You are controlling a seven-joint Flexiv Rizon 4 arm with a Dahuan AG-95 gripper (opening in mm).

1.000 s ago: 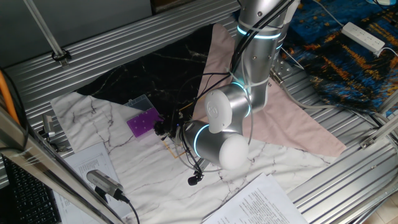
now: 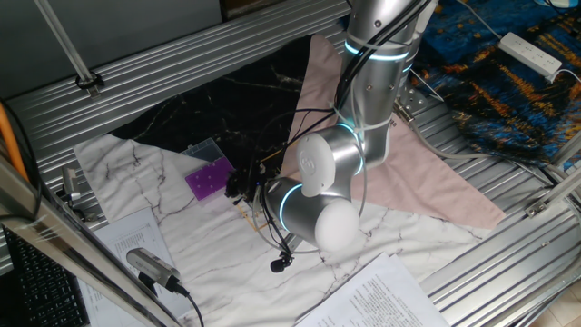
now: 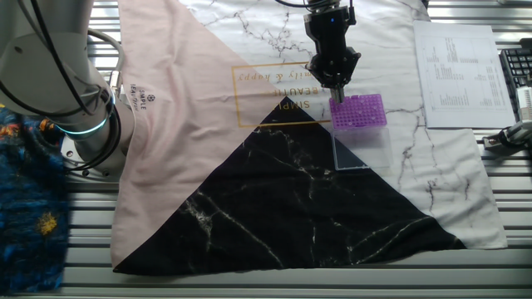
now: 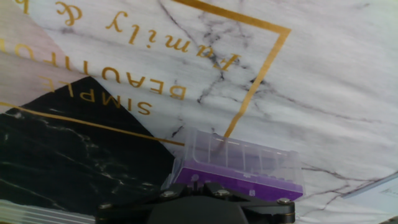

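Note:
A purple rack (image 3: 359,111) with rows of small holes lies on the cloth, with a clear plastic tray or lid (image 3: 362,155) adjoining it. My gripper (image 3: 338,95) points down at the rack's left edge in exterior view 2. Its fingers look close together, and nothing shows between them. Whether the tips touch the rack cannot be made out. In the wrist view, the dark gripper covers part of the purple rack (image 4: 249,182), and clear ridged plastic (image 4: 242,154) rises behind it. Exterior view 1 shows the purple rack (image 2: 211,179) beside the gripper, whose fingertips are hard to separate there.
A cloth (image 3: 249,199) in pink, black and white marble pattern covers the table, mostly bare. Printed sheets (image 3: 467,75) and a keyboard (image 3: 517,66) lie at the far right. A camera (image 2: 152,268) and metal posts stand near the rack's side of the table.
The arm's wrist has shifted very slightly to the left in exterior view 1, toward the rack. The purple rack and its clear part have not visibly moved.

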